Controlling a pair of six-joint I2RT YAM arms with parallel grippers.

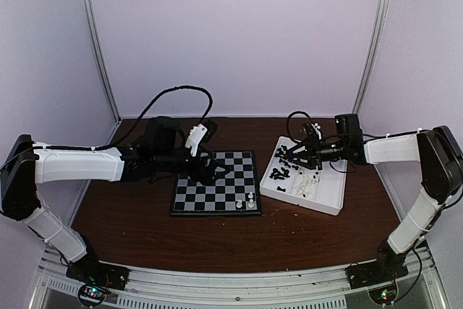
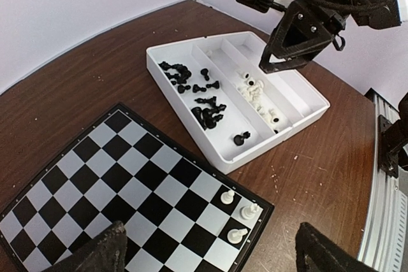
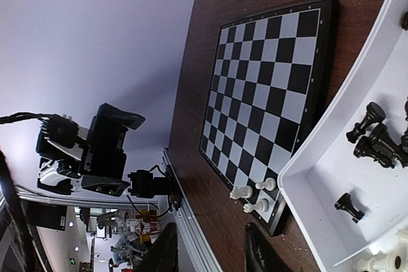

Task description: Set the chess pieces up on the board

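Note:
The chessboard [image 1: 219,157] lies flat mid-table, partly covered by my left gripper [image 1: 222,171]. In the left wrist view that gripper's fingers [image 2: 99,253] are wide apart, with nothing between them. Three white pieces cluster at the board's near right corner: a small one [image 2: 227,196], a larger one [image 2: 250,210] and another larger one [image 2: 237,236]. My right gripper [image 1: 293,158] is above the tray, tilted toward the board. Its fingers [image 3: 167,250] stand partly apart and hold nothing visible.
Right of the board is the white divided tray [image 2: 223,162]. Black pieces [image 2: 207,116] lie loose in its board-side compartment, white pieces [image 2: 255,90] in the middle one. Bare table [image 1: 181,240] stretches in front of the board.

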